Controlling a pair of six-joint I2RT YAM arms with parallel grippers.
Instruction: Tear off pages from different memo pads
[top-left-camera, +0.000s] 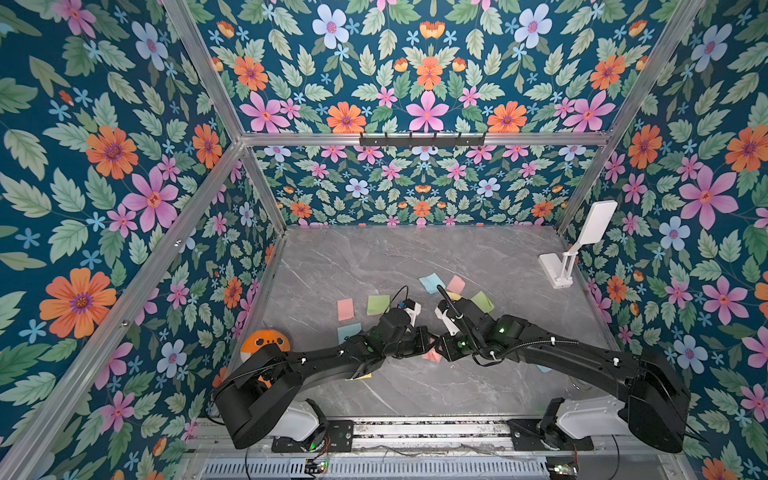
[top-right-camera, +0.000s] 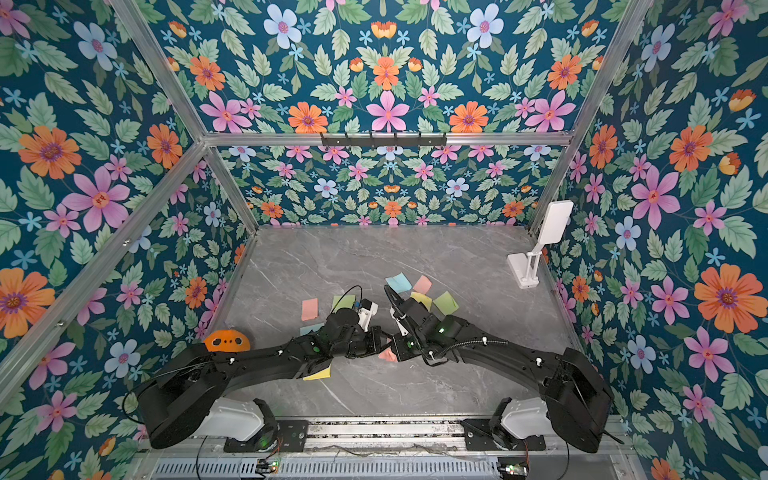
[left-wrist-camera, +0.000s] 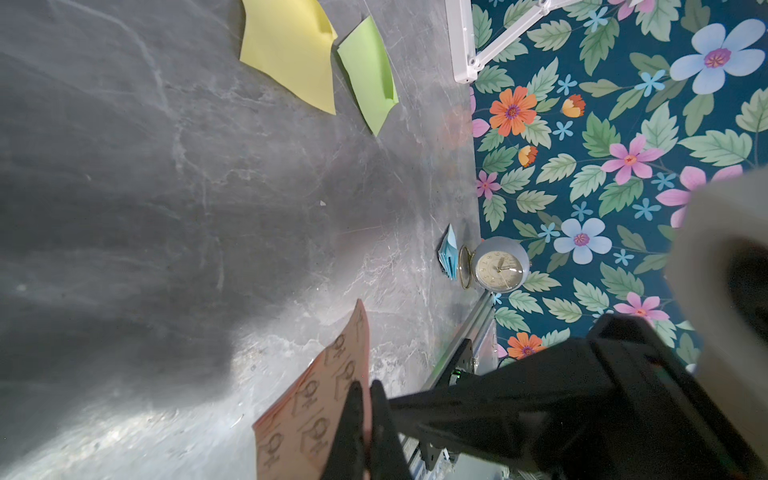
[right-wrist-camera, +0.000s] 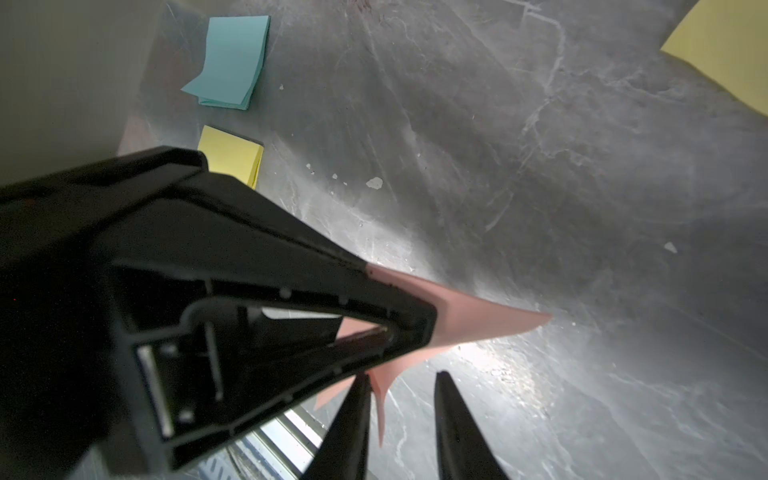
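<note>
Above the middle of the table, my left gripper is shut on a pink memo sheet or pad (left-wrist-camera: 316, 404) with a printed pattern; whether it is one page or more I cannot tell. In the right wrist view the pink paper (right-wrist-camera: 464, 316) sticks out curled on both sides of the left gripper's black fingers (right-wrist-camera: 408, 320). My right gripper faces it from close by, its fingertips apart. A narrow pink corner hangs beside one of those fingertips, and nothing is clamped between them.
On the left lie a pink pad (top-left-camera: 345, 309), a green pad (top-left-camera: 378, 304), a blue pad (top-left-camera: 349, 332) and a yellow pad (right-wrist-camera: 230, 154). Loose blue (top-left-camera: 432, 282), pink (top-left-camera: 456, 285) and green (top-left-camera: 482, 301) sheets lie behind the right arm. A white lamp (top-left-camera: 557, 270) stands back right.
</note>
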